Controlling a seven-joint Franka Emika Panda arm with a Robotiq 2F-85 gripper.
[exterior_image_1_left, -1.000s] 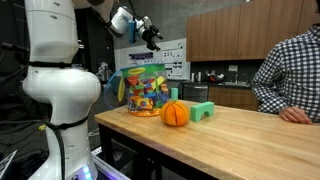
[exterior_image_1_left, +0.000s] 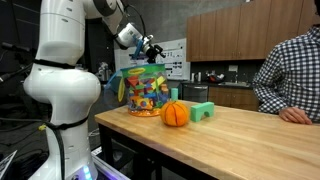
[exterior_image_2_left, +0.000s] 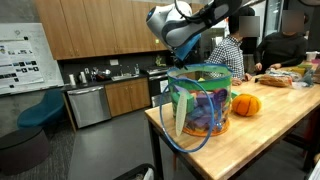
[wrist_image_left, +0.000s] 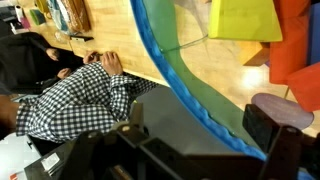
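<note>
My gripper (exterior_image_1_left: 154, 52) hangs above the tall clear bin (exterior_image_1_left: 130, 72) with the green rim, its fingers apart and empty. Brightly coloured pieces fill the bin, as exterior view 2 also shows through the wall (exterior_image_2_left: 207, 112). Looking down in the wrist view, the dark fingers (wrist_image_left: 265, 125) stand wide apart across the curved blue-green rim (wrist_image_left: 185, 85). Inside the rim lie a yellow block (wrist_image_left: 245, 18), red pieces (wrist_image_left: 302, 88) and a pale purple rounded piece (wrist_image_left: 282, 109). In exterior view 2 the gripper's tips are hard to make out against the background.
An orange pumpkin (exterior_image_1_left: 175, 113) and a green block (exterior_image_1_left: 201, 110) are on the wooden table (exterior_image_1_left: 250, 138) beside the bin. A blue strip (exterior_image_2_left: 168, 140) loops outside the bin. A person in a checked shirt (exterior_image_1_left: 290, 80) is at the table's far side. Much of the tabletop is bare.
Over the last second my gripper has come down toward the bin's top. The bin, pumpkin and green block have stayed where they were.
</note>
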